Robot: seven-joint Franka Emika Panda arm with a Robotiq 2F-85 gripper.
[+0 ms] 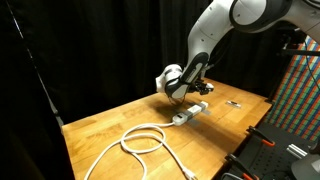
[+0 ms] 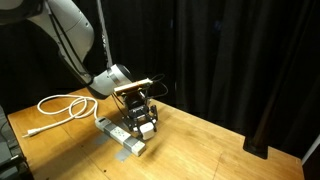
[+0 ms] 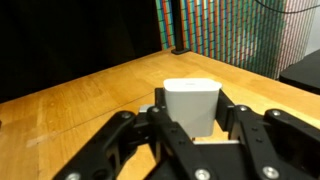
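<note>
A small white block (image 3: 192, 105), perhaps a plug or adapter, is held in my gripper, which is shut on it. In exterior view 2 the gripper (image 2: 141, 126) reaches low over the table beside the near end of the white power strip (image 2: 122, 138), with the white block (image 2: 149, 130) at its tip. Exterior view 1 shows the gripper (image 1: 202, 88) just behind the strip (image 1: 192, 113). Whether the block touches the strip or table cannot be told.
A white cable (image 1: 130, 136) runs from the strip in loops across the near left of the table. A small flat item (image 1: 233, 103) lies at the right. Much of the wooden table (image 2: 220, 150) is bare.
</note>
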